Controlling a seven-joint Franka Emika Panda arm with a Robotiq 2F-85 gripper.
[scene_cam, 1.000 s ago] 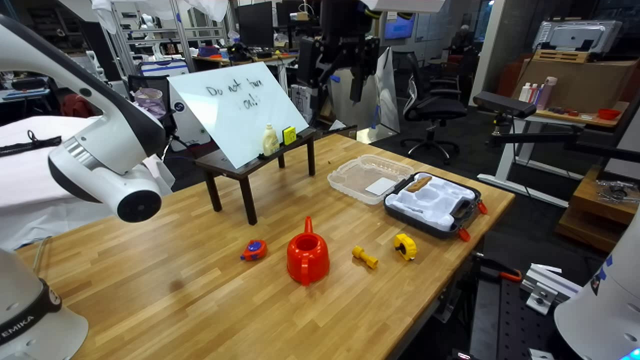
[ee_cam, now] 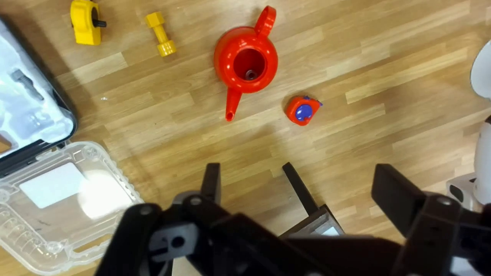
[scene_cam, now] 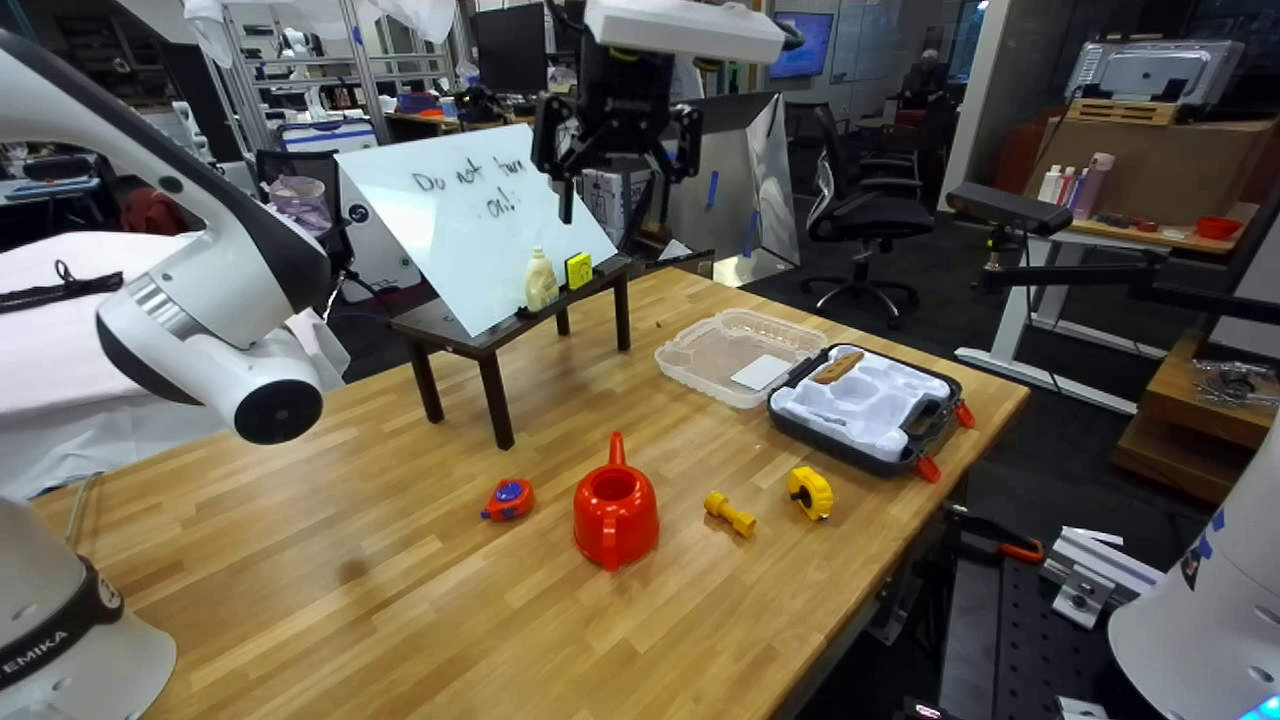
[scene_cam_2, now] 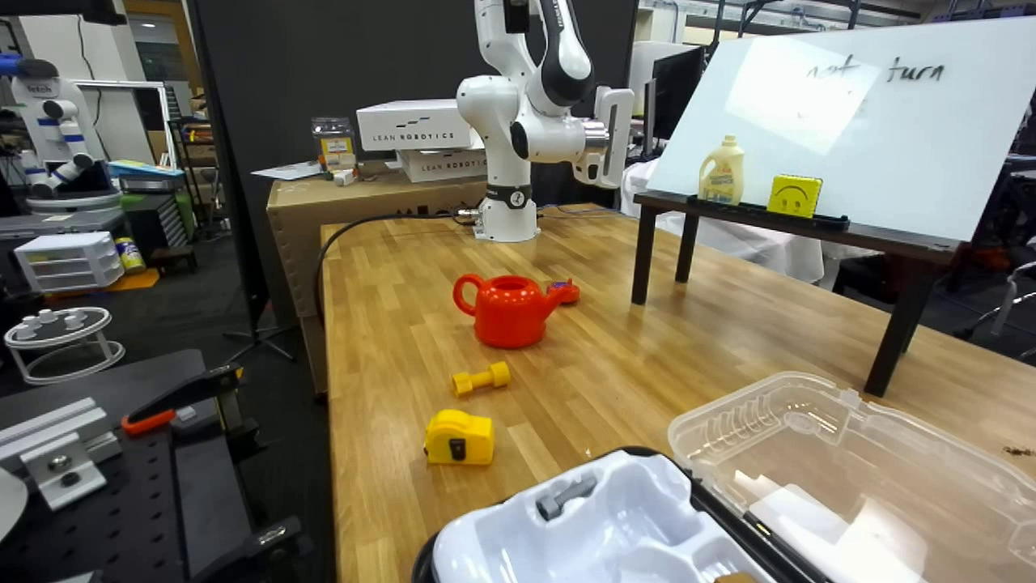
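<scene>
My gripper is high above the table in exterior view 1, in front of the whiteboard's right part. Its fingers stand wide apart and hold nothing; in the wrist view, the gripper looks down over the table. A red teapot is upright on the table, with something small and round inside. Beside it lie a red and blue tape measure and a yellow dumbbell-shaped piece. Near the tool case is a yellow tape measure. The open black case has a white tray with a grey bolt.
The case's clear lid lies flat. A small dark stand carries a whiteboard, a cream bottle and a yellow smiley block. A second white arm stands left. The table front is clear.
Seen from exterior view 1, my gripper has moved left and turned, its fingers now showing spread apart. The objects on the table have not moved.
</scene>
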